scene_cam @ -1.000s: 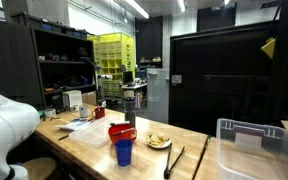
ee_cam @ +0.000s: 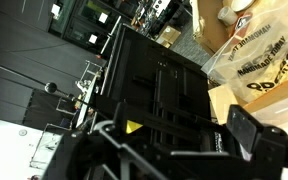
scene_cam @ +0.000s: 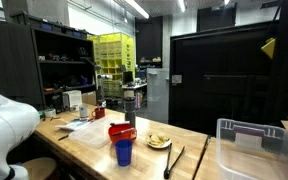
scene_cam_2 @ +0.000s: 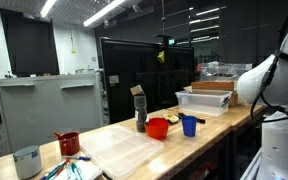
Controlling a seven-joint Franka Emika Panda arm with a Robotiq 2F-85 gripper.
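Note:
In the wrist view my gripper reaches in from the bottom edge, its two dark fingers standing apart, and nothing shows held between them. Neither exterior view includes the gripper; the white arm (scene_cam: pixel 6 130) fills the left edge of one and the right side of the other. On the wooden table stand a blue cup (scene_cam: pixel 123 153) and, just behind it, a red bowl (scene_cam: pixel 117 130). To their right is a plate of yellowish food (scene_cam: pixel 158 140). A clear plastic bin (scene_cam: pixel 249 130) occupies the table's right end.
A dark stick-like utensil (scene_cam: pixel 172 165) lies before the bin. A pale tray (scene_cam_2: pixel 124 148), dark canister (scene_cam_2: pixel 140 110), red mug (scene_cam_2: pixel 69 143), grey pot (scene_cam_2: pixel 27 161) and several markers (scene_cam_2: pixel 54 170) share the other side. Bare table lies between the cup and utensil.
The white arm at the left edge has shifted slightly. The objects on the table stay where they were.

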